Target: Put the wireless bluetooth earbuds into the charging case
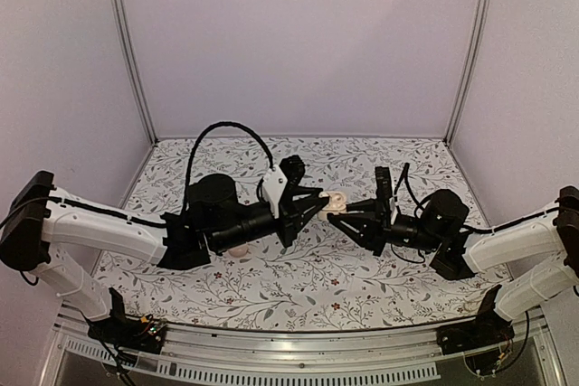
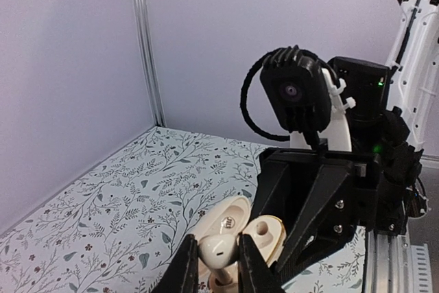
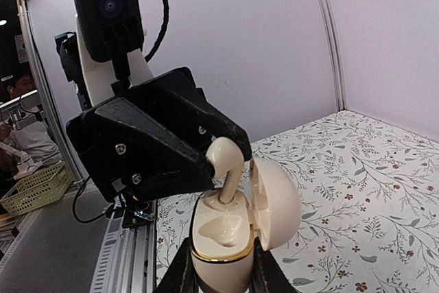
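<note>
The cream charging case (image 1: 336, 202) is held up above the table, its lid (image 3: 276, 204) open. My right gripper is shut on the case's lower body. One earbud (image 3: 226, 158) stands over the case with its stem reaching into one socket; how deep it sits I cannot tell. The other socket (image 3: 224, 230) shows empty. Around the earbud's round head (image 2: 218, 250) are the tips of my left gripper, one finger on each side and very close; whether they still press on it is unclear. A small pale pinkish object (image 1: 238, 250), perhaps the other earbud, lies under the left arm.
A flower-patterned cloth (image 1: 308, 287) covers the table, mostly bare. The two grippers almost meet above its middle, leaving little room between them. A metal rail (image 1: 271, 336) runs along the front edge, and walls close off the sides and back.
</note>
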